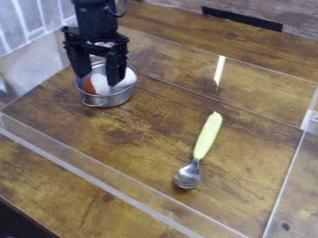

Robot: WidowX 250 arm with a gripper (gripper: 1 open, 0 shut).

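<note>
My black gripper (96, 65) hangs at the upper left, open, its fingers reaching down over a small metal bowl (110, 97). In the bowl a white item (119, 77) and an orange-red item (89, 84) show beneath and beside the fingers. Whether the fingertips touch them I cannot tell. A spoon with a pale yellow-green handle (206, 135) and a steel head lies on the wooden surface at the right.
A clear plastic barrier runs round the wooden work surface (137, 158). The middle and lower left of the surface are bare.
</note>
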